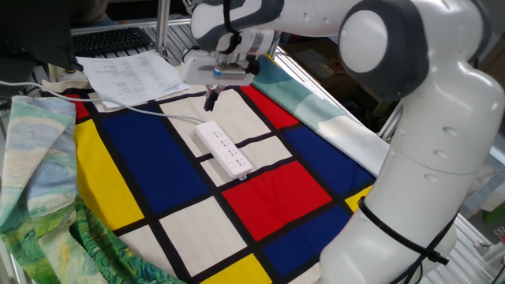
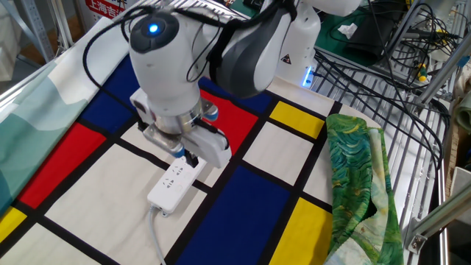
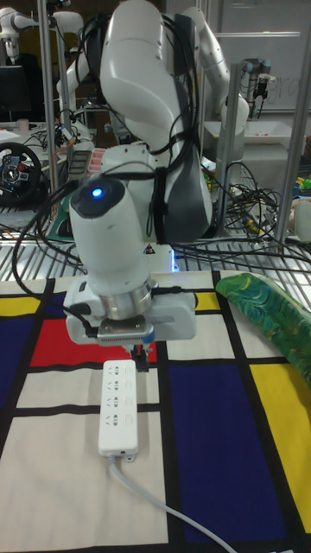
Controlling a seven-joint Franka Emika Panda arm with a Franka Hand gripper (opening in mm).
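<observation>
A white power strip with several sockets lies flat on the color-block cloth; its grey cable leaves from one end. My gripper points down above the cloth, close to the strip. Its dark fingers look drawn together, and nothing shows between them. In the second exterior view the gripper overlaps the end of the strip away from the cable. From the front, the fingertips appear just beside that same end. Whether they touch the strip cannot be told.
The cloth is mostly bare around the strip. A green painted fabric lies bunched along one side, and a pale green cloth borders the other. Printed paper sheets and a keyboard sit at the back.
</observation>
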